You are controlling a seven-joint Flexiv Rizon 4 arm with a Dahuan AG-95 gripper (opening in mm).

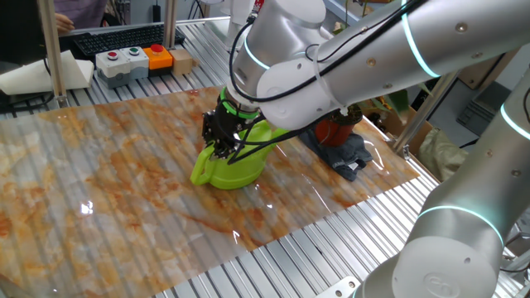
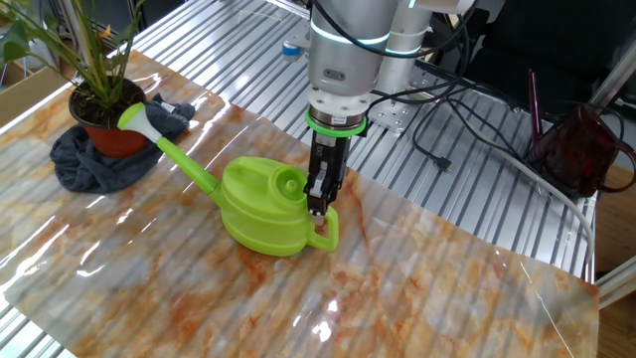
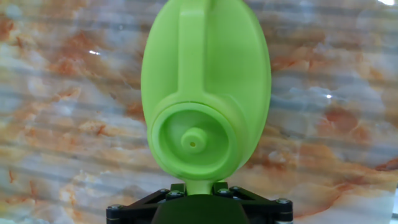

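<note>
A lime-green watering can is near the middle of the marbled sheet, its body roughly upright. My gripper is shut on the top of its rear handle. In the wrist view the fingers stand on both sides of the green handle strip, just behind the round filler opening. The spout reaches toward a potted plant, and its pale sprinkler head overlaps the pot's edge in exterior view 2. Whether the can's base touches the sheet I cannot tell.
A dark grey cloth lies bunched around the pot. A dark red watering can stands off at the far right in exterior view 2. Button boxes are at the back. Much of the marbled sheet is bare.
</note>
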